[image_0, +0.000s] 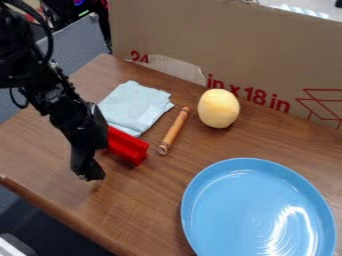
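My black gripper (86, 160) is low over the left part of the wooden table, beside a red rectangular block that is partly hidden behind it. It is open by the look of it, though its fingers are dark and hard to make out. A folded light blue cloth (131, 104) lies behind the red object. A thin wooden rolling pin (174, 131) lies to its right.
A pale yellow oval object (219, 108) stands near the cardboard wall (241, 45) at the back. A blue plate (257, 215) fills the front right. Bare table (147, 200) lies between plate and gripper.
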